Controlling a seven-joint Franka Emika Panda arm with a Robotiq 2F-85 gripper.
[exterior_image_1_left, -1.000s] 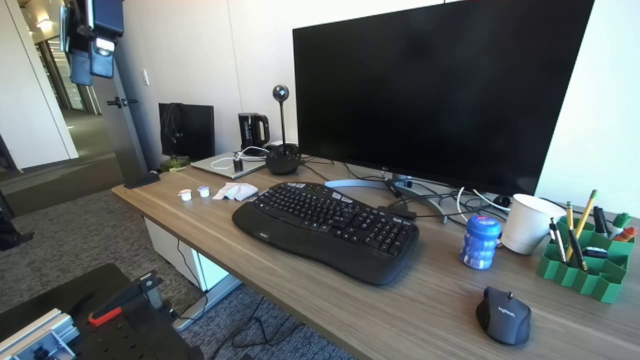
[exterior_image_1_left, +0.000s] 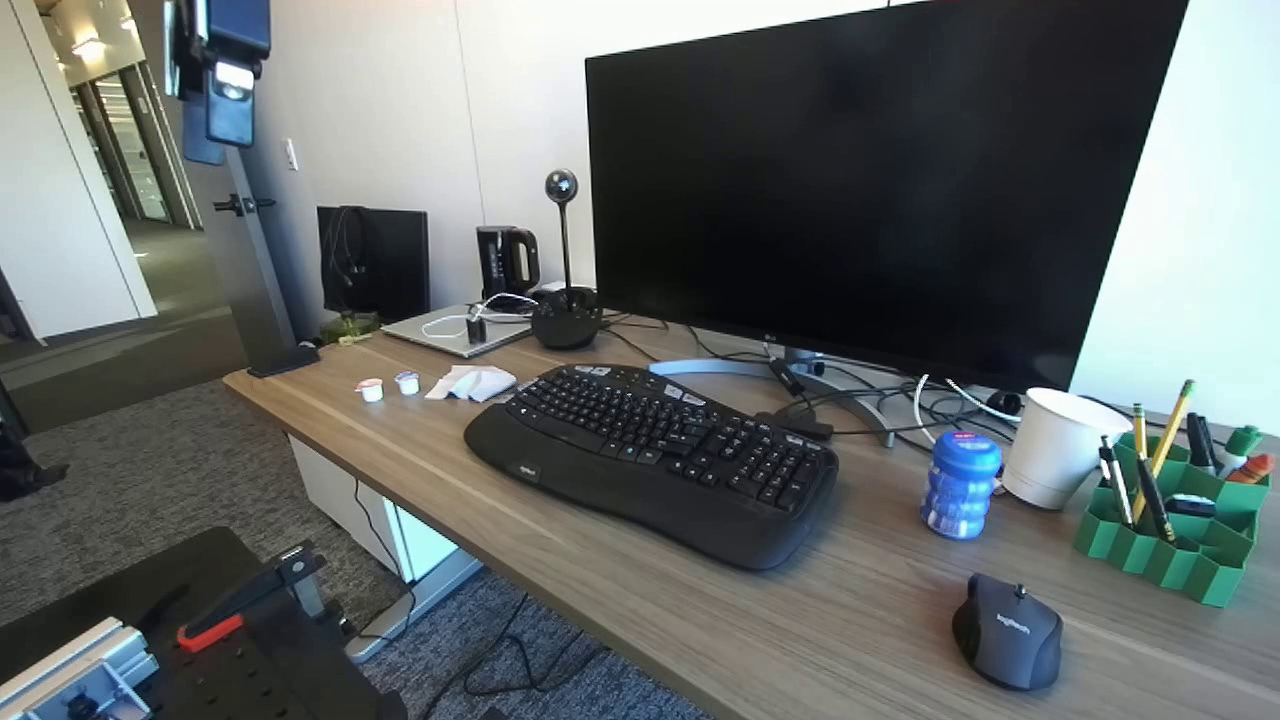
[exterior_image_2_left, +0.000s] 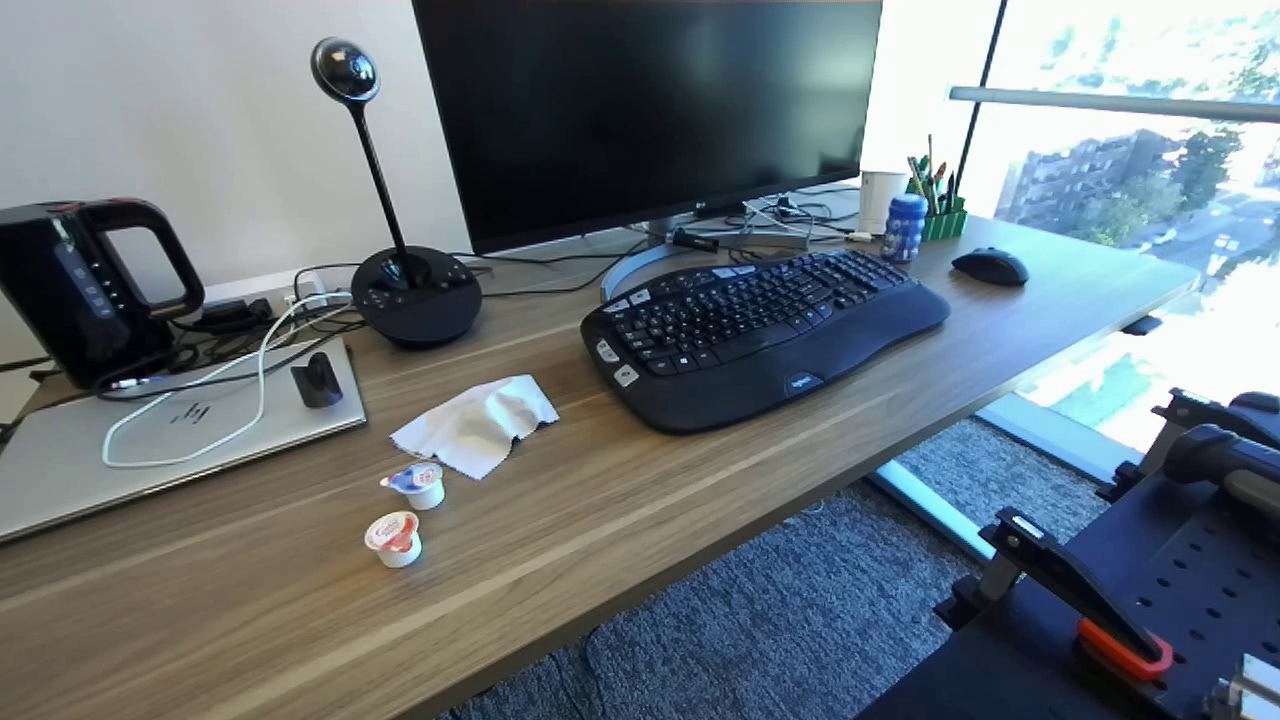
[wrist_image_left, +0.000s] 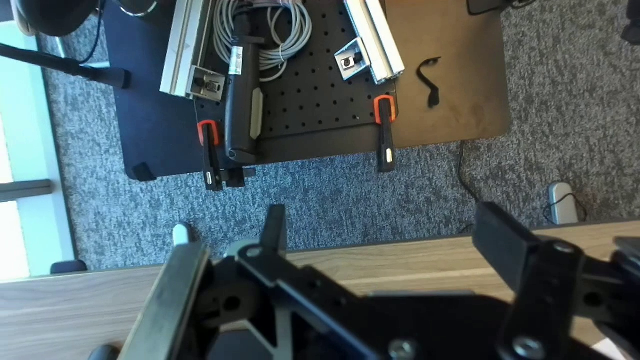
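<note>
My gripper stands open high above the desk's front edge, its two dark fingers wide apart with nothing between them. In exterior view 1 part of the gripper (exterior_image_1_left: 222, 132) shows at the upper left, well above the desk. On the desk lie a black keyboard (exterior_image_2_left: 756, 324), a white cloth (exterior_image_2_left: 476, 420) and two small creamer cups, one with a blue lid (exterior_image_2_left: 420, 484) and one with a red lid (exterior_image_2_left: 393, 539). A blue bottle (exterior_image_1_left: 961, 486), a white paper cup (exterior_image_1_left: 1056, 450) and a dark mouse (exterior_image_1_left: 1010, 632) stand towards the right.
A large monitor (exterior_image_1_left: 864, 192) backs the desk. A green pen holder (exterior_image_1_left: 1182, 528) stands at the right end. The black kettle (exterior_image_2_left: 90, 294), laptop (exterior_image_2_left: 204, 420) and webcam stand (exterior_image_2_left: 414, 294) fill the left back. Bare wood runs along the front edge.
In exterior view 1 my gripper has shifted slightly to the right and a little up. Everything on the desk lies as before.
</note>
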